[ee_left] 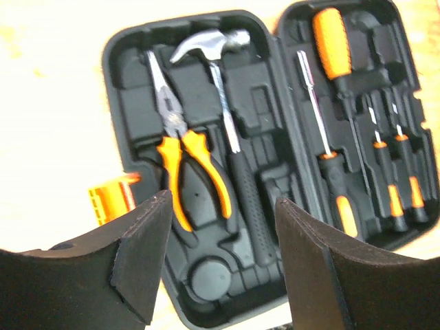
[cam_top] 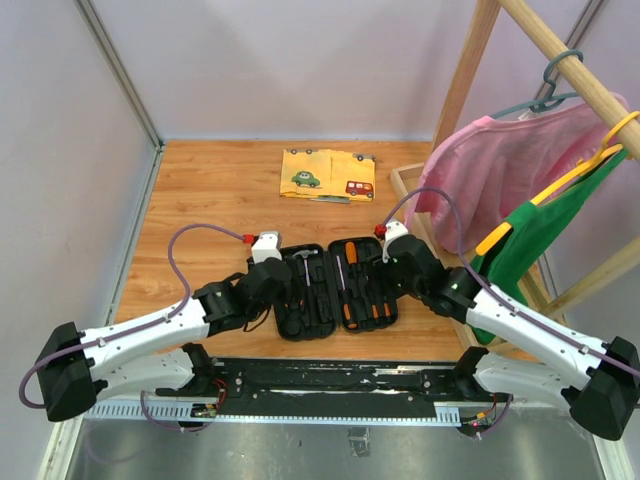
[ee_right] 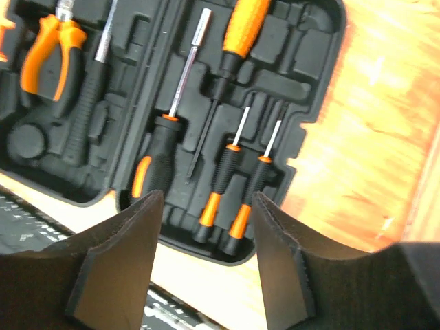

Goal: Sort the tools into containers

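Observation:
The black tool case lies unfolded on the table, with a left half (cam_top: 325, 325) and a right half (cam_top: 350, 325). In the left wrist view, orange-handled pliers (ee_left: 175, 127) and a claw hammer (ee_left: 240, 172) rest in the left half. The right wrist view shows a large orange screwdriver (ee_right: 245, 27), a long black-handled screwdriver (ee_right: 163, 148) and two small screwdrivers (ee_right: 223, 168) (ee_right: 258, 179) seated in the right half. My left gripper is above the left half, open and empty. Over the right half, my right gripper is open too, nothing between its fingers.
An orange object (ee_left: 110, 199) sits on the table against the case's left side. At the back lies a yellow cloth (cam_top: 328, 175). A wooden rack (cam_top: 470, 70) with hanging pink and green garments stands on the right. The table's left side is otherwise clear.

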